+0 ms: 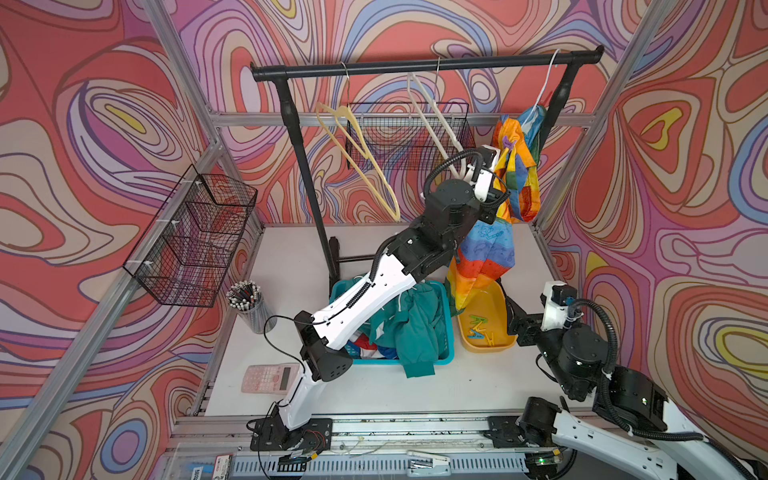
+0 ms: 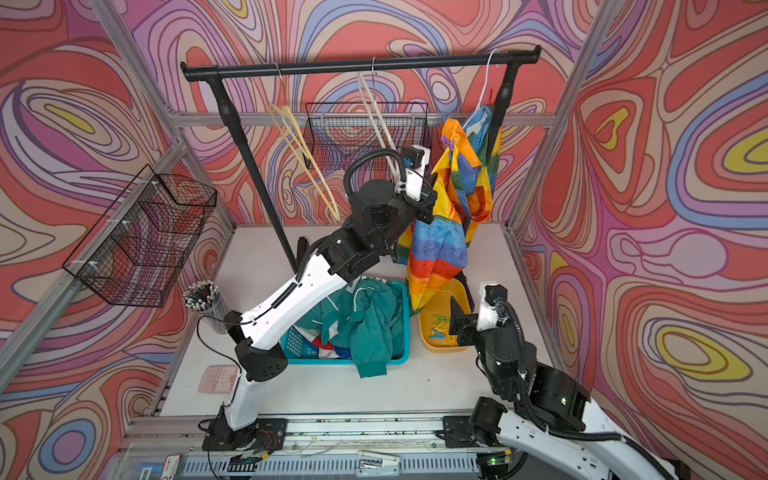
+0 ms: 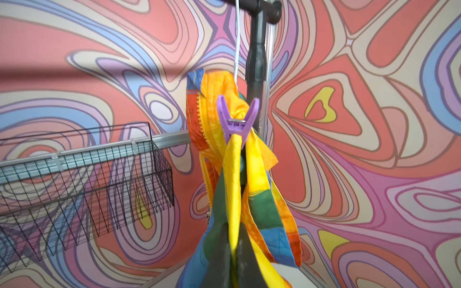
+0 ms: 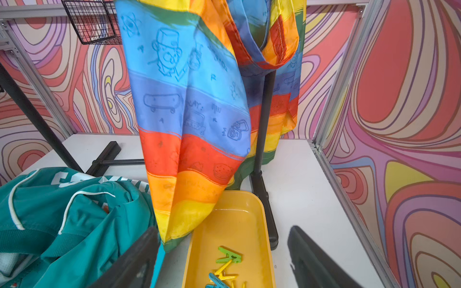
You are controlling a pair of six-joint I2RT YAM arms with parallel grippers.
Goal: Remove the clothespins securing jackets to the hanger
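A rainbow jacket [image 4: 189,103] hangs from a white hanger [image 3: 237,45] at the rail's right end. A purple clothespin [image 3: 238,123] clips its yellow cloth near the top. Below that pin, my left gripper is shut, a yellow fold of the jacket running down between its fingers. In the right wrist view my right gripper is open and empty, low in front of the jacket. An orange bin [image 4: 261,216] under the jacket holds several loose clothespins [image 4: 225,271], green, yellow and blue.
Left of the bin, a blue basket [image 1: 449,352] holds teal clothing [image 1: 416,320]. Two empty hangers hang left of the jacket, one yellow [image 1: 376,172], one white [image 1: 436,120]. The black rack upright [image 4: 264,124] stands close behind the jacket. A pink calculator lies on the table's front left.
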